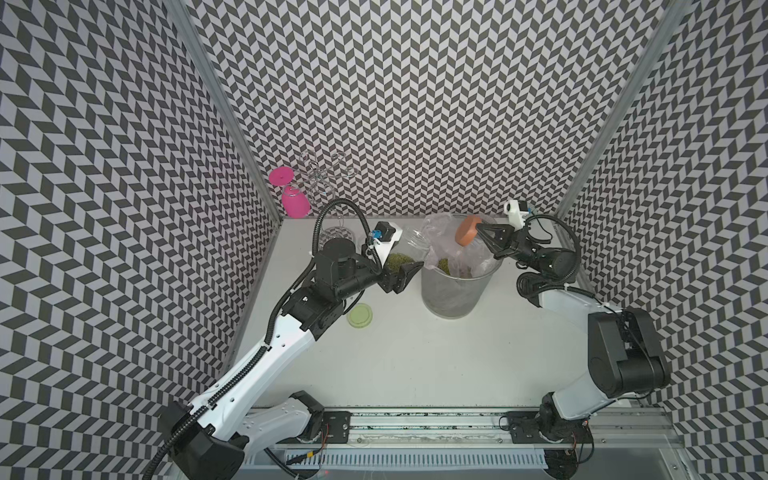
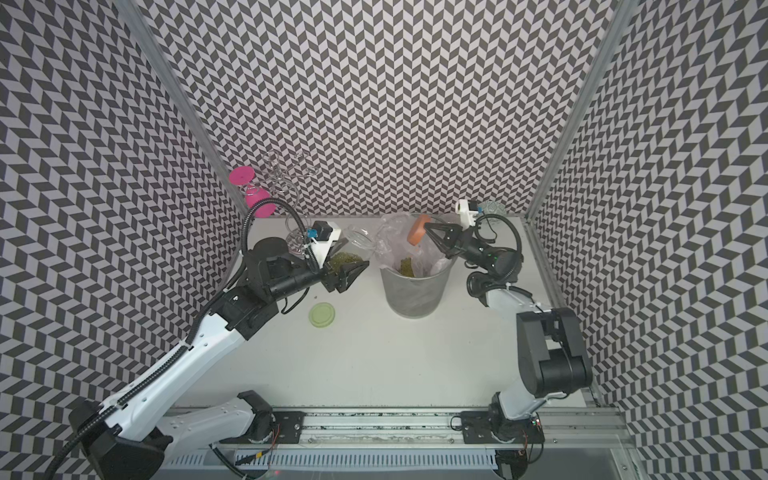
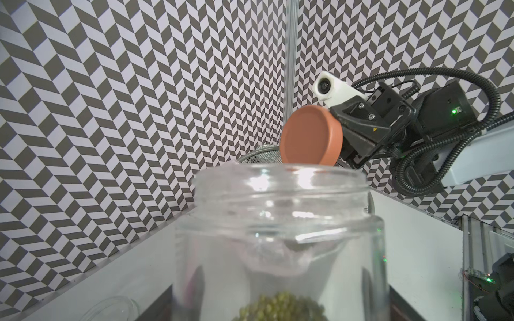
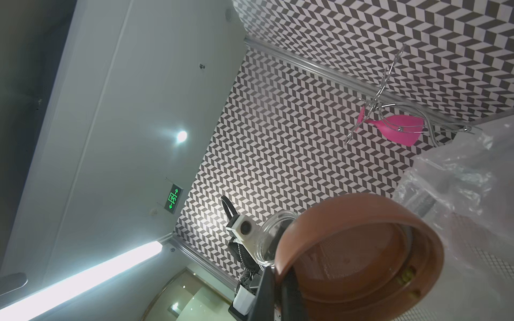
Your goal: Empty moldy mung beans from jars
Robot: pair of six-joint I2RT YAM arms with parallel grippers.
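A clear glass jar (image 3: 283, 256) with green mung beans (image 3: 281, 307) at its bottom stands between the fingers of my left gripper (image 1: 404, 276), which is shut on it just left of the bin. Over the bin, my right gripper (image 1: 486, 232) is shut on the edge of an orange-brown lid (image 4: 358, 262). The lid is tipped with its hollow side showing in the right wrist view, and a few green bits (image 4: 408, 275) cling inside it. The bin (image 1: 452, 296) is lined with a clear plastic bag (image 4: 465, 182); greenish beans (image 2: 406, 266) lie inside.
A green lid (image 1: 360, 315) lies flat left of the bin. At the back left stands a wire rack with pink items (image 1: 296, 202). Behind my right gripper another clear vessel (image 2: 492, 208) partly shows. The table's front is clear.
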